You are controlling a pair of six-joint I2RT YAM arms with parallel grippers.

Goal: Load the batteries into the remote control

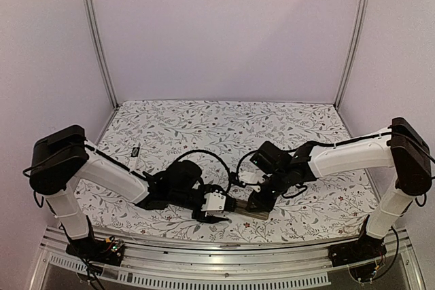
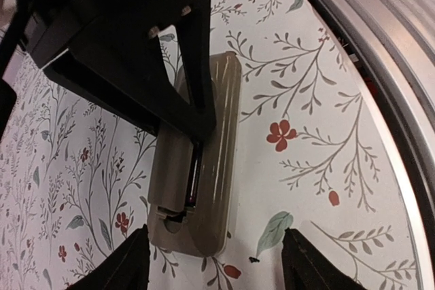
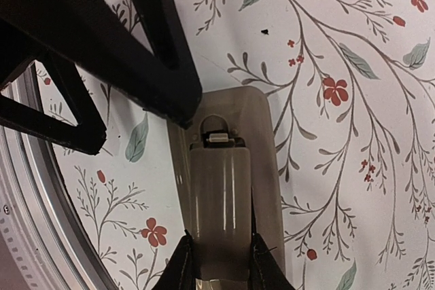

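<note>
The brown remote control lies on the patterned table, with its battery side facing up. Over its compartment is a long brown cover, slightly raised, with a dark gap along one side. The cover's latch tab shows at the compartment's end; whether batteries lie beneath the cover is hidden. My right gripper is shut on the cover, one finger at each side. Around the remote's near end, my left gripper stands open, its fingers apart from the remote's sides. From above, both grippers hide most of the remote.
A metal rail runs along the table's front edge, close to the remote. A small dark-and-white item sits at the left, behind the left arm. The back of the table is clear.
</note>
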